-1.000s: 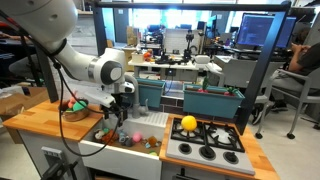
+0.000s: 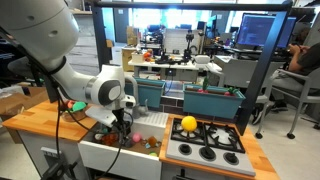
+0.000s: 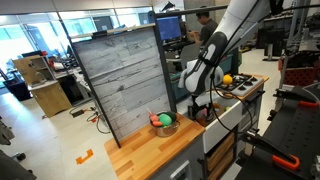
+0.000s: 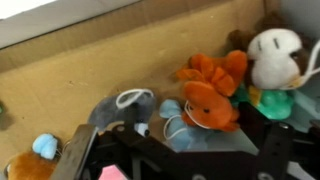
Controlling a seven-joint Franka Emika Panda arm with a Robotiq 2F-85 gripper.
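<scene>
Small plush toys lie in a white sink basin set into the counter. In the wrist view an orange plush toy (image 4: 210, 103) rests near the middle, with a grey-blue toy (image 4: 178, 128) beside it. A brown-and-white toy (image 4: 275, 58) is at the upper right, above a green one (image 4: 268, 102). The dark grey toy (image 4: 122, 108) sits left of centre; an orange-and-blue one (image 4: 38, 158) is at lower left. My gripper is open over the toys, its dark fingers (image 4: 84, 150) set apart. No toy is visibly held.
A stove (image 2: 207, 142) with a yellow ball (image 2: 189, 123) on it stands right of the sink basin. On the left counter is a pot (image 3: 164, 122) with colourful items. Blue bins (image 2: 211, 102) line the back. The sink basin walls surround the toys closely.
My arm has swung nearer to exterior view 1 and lower, bringing the gripper down into the sink basin area. It now covers part of the toys and the pot. The stove side looks unchanged.
</scene>
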